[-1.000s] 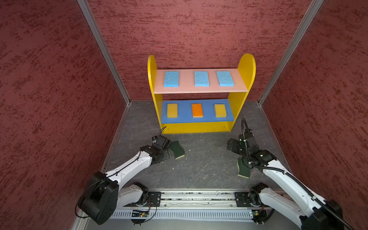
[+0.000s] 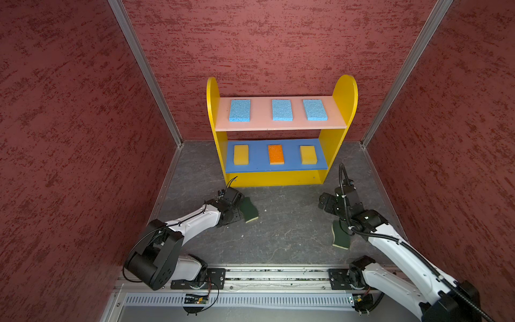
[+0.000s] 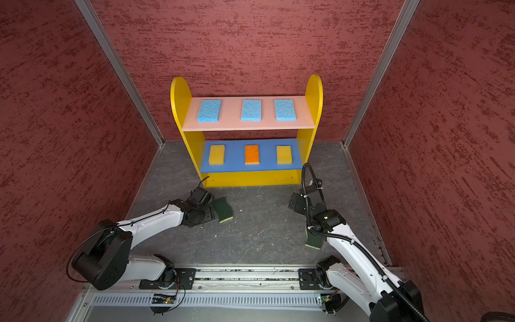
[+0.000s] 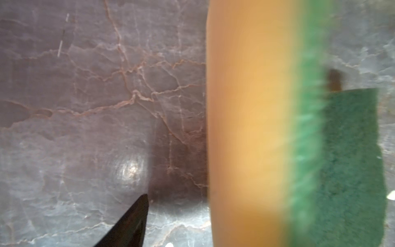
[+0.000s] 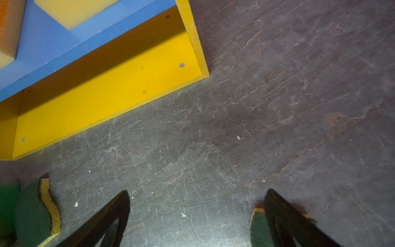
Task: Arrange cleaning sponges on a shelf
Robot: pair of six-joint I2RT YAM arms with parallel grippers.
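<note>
My left gripper (image 2: 234, 208) is low over the floor beside a dark green sponge (image 2: 249, 209). In the left wrist view a blurred yellow-and-green sponge (image 4: 251, 103) fills the middle close to the camera, with a dark green one (image 4: 349, 173) behind it; one black finger shows at lower left, and whether the sponge is gripped is unclear. My right gripper hangs open over the floor near another dark green sponge (image 2: 340, 236). The yellow shelf unit holds three blue sponges (image 2: 282, 110) on the pink board and yellow, orange (image 2: 275, 154) and yellow sponges on the blue board.
The shelf unit (image 2: 343, 145) stands at the back. Floor (image 2: 289, 220) between the two arms is clear except for the dark green sponge beside my left gripper. Red walls enclose both sides and the back, and a metal rail runs along the front.
My left gripper has moved slightly toward the shelf and right, with its arm reaching further forward. The right arm and shelved sponges look nearly unchanged.
</note>
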